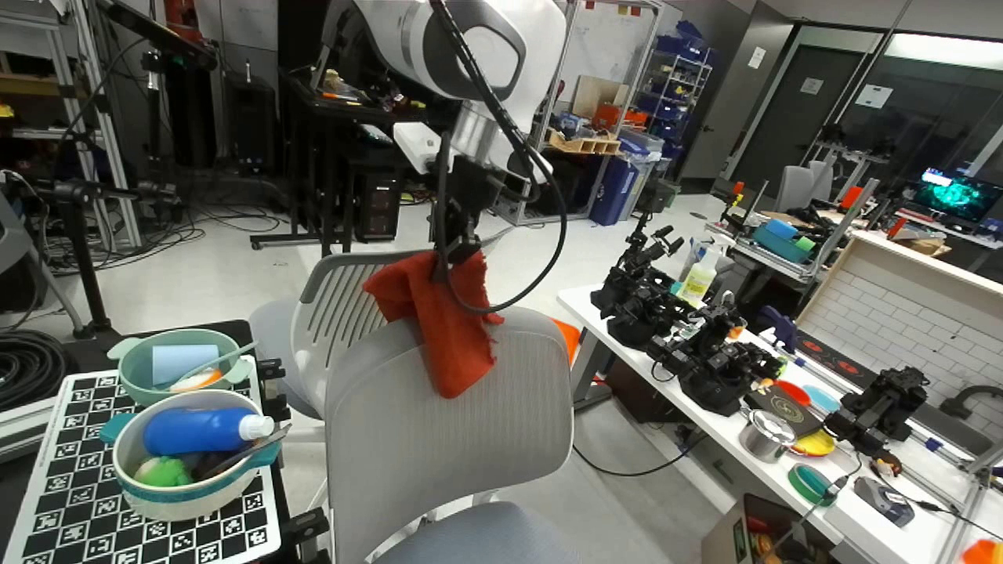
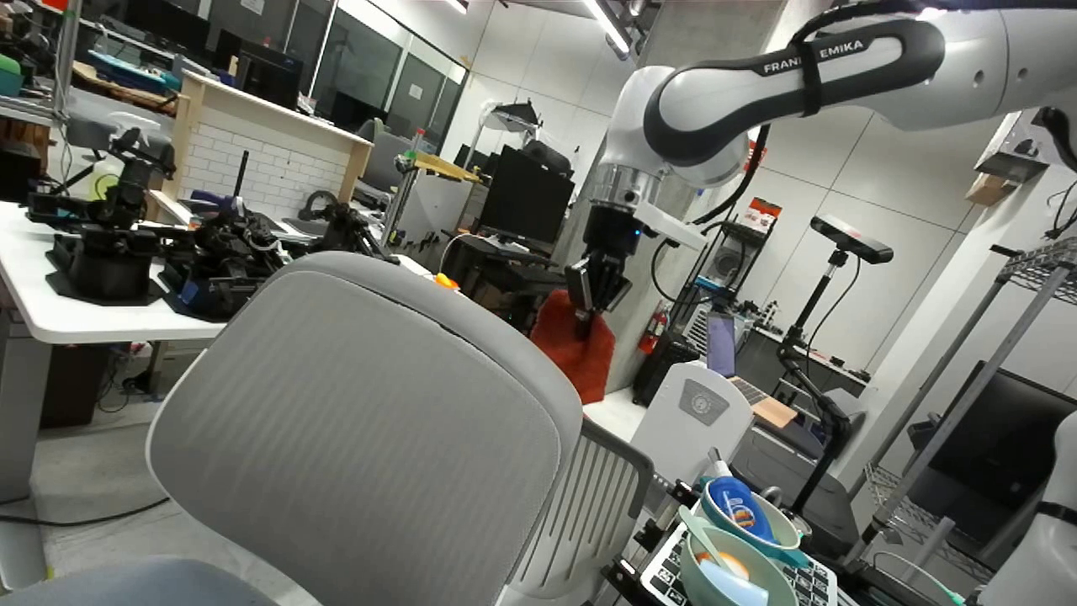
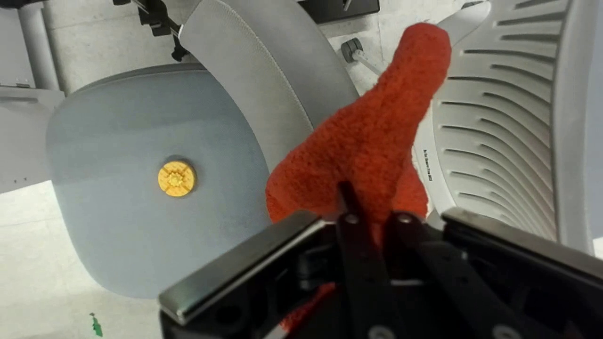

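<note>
A red cloth (image 1: 437,319) hangs from my gripper (image 1: 458,258), which is shut on it. In exterior view 1 the cloth overlaps the top of the grey chair back (image 1: 447,404); whether it touches cannot be told there. Seen from the other side, the cloth (image 2: 577,348) hangs past the right edge of the grey backrest (image 2: 363,424), with my gripper (image 2: 588,303) above it. In the wrist view the cloth (image 3: 367,152) bunches between the dark fingers and spreads out ahead of them, hiding part of the chair behind.
A second chair with a slatted back (image 1: 353,291) stands close by. Two bowls of items, one holding a blue bottle (image 1: 202,429), sit on a patterned board (image 1: 85,470). A yellow round object (image 3: 176,178) lies on a grey seat (image 3: 141,237). A white table (image 1: 677,385) carries black devices.
</note>
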